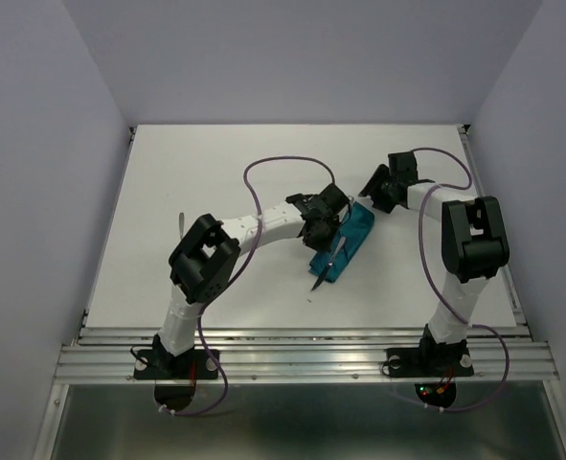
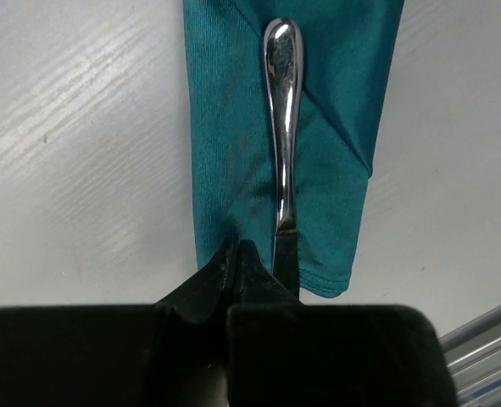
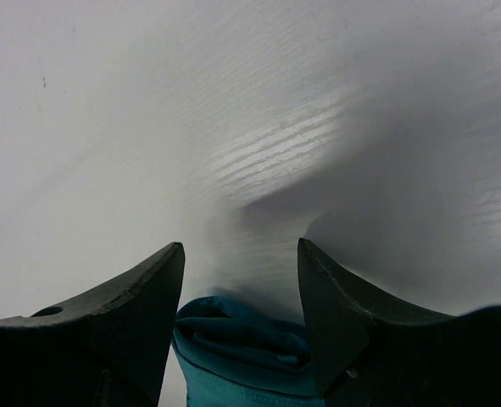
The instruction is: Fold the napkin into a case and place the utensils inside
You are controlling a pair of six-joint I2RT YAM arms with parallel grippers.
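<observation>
A teal napkin (image 1: 356, 233) lies slantwise as a long folded strip at the middle right of the table. Along its near part runs a silver knife (image 2: 284, 110), its blade end poking past the napkin's near end in the top view. My left gripper is shut low over that end; the blade passes by the right finger and disappears behind it. Whether the fingers pinch the knife cannot be told. My right gripper stands open at the far end, with the napkin's layered edge (image 3: 242, 348) showing between its fingers.
Another thin utensil (image 1: 181, 224) lies at the table's left, close to the left arm's elbow. Bare table (image 1: 225, 153) stretches behind the left arm, and free space lies between the napkin and the right arm.
</observation>
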